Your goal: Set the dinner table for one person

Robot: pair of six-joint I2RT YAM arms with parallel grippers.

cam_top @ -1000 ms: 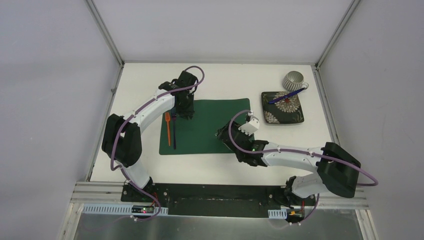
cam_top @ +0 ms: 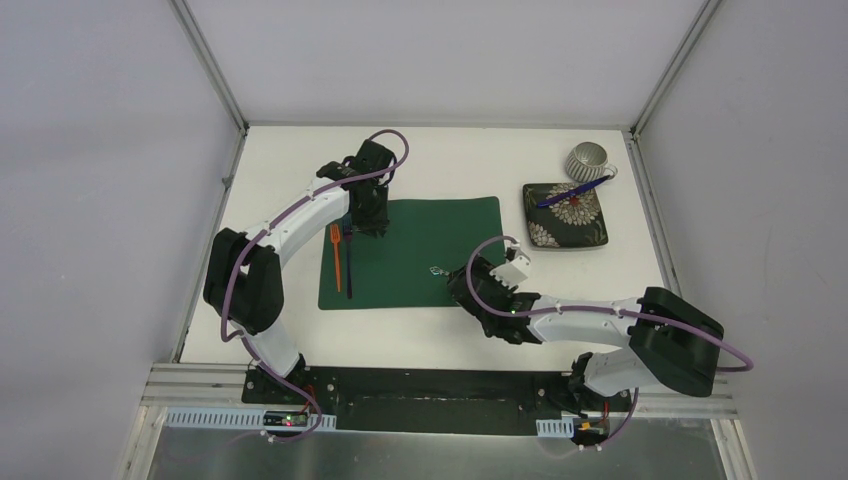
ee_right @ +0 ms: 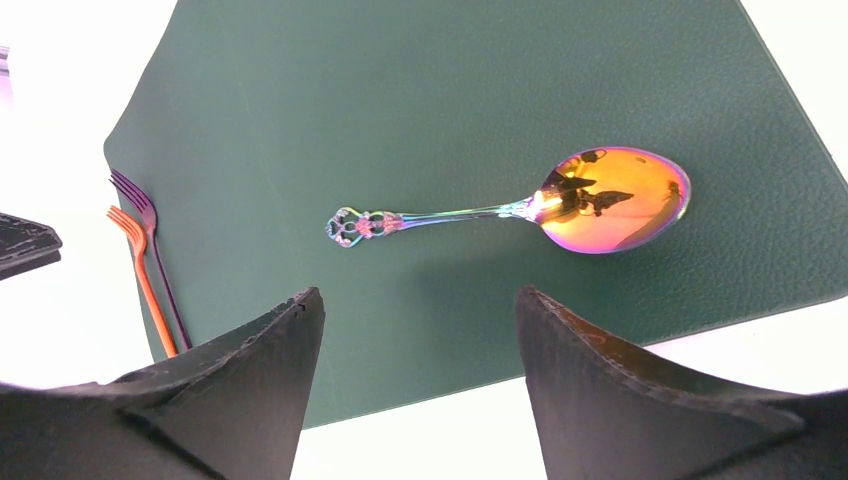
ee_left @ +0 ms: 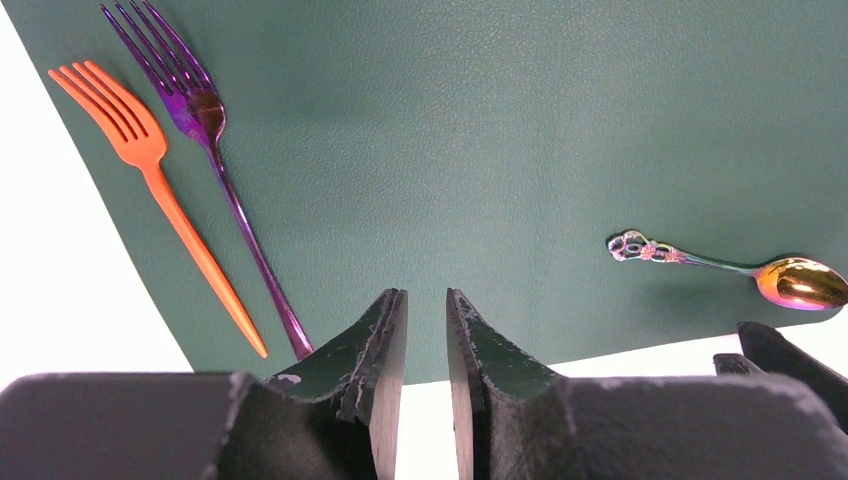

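On the green placemat lie an orange fork and a purple fork side by side at the left. An iridescent spoon lies horizontally near the lower right of the mat. My left gripper is over the upper-left of the mat, its fingers a narrow gap apart with nothing between. My right gripper is open above the spoon, nothing between its fingers. A patterned square plate with a blue utensil across it sits right of the mat.
A ribbed cup stands behind the plate at the back right. The white table is clear along the back left. Walls border both sides and the back.
Over the last second my right arm has shifted slightly toward the front right. The left arm looks still.
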